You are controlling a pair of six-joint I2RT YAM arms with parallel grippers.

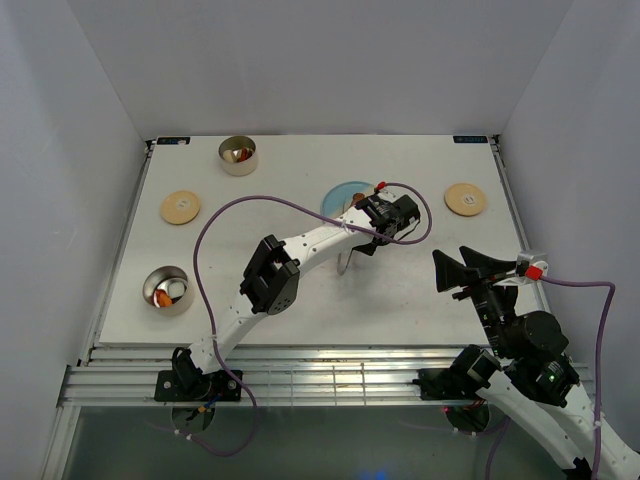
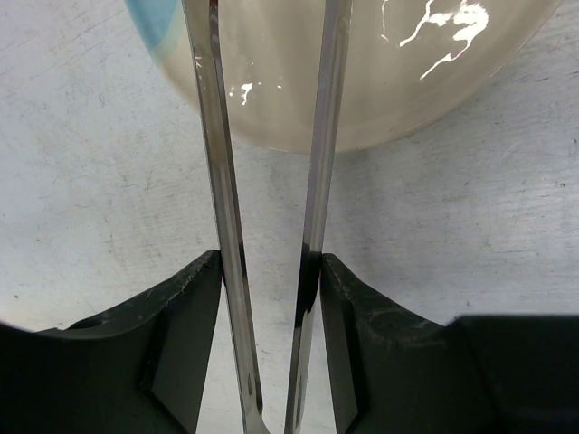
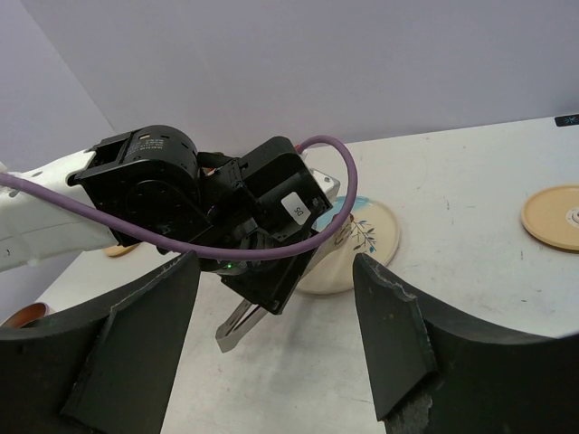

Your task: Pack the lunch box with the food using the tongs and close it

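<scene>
My left gripper (image 1: 362,250) hangs low at the near edge of a round plate (image 1: 338,196), part blue and part cream, and hides much of it. In the left wrist view its fingers stand wide apart, with a pair of metal tongs (image 2: 312,212) between them; each fingertip meets one tong arm. The tongs reach over the plate (image 2: 389,127), their arms spread. Beside the left gripper in the top view shows a small brown item (image 1: 358,198), partly covered. My right gripper (image 1: 452,270) is open and empty at the front right; its dark fingers (image 3: 136,344) frame the right wrist view.
Pots with food stand at the back left (image 1: 238,160) and front left (image 1: 168,297). Round beige discs lie at the left (image 1: 180,207) and right (image 1: 465,199). The left arm crosses the middle of the table; the table's right half is mostly clear.
</scene>
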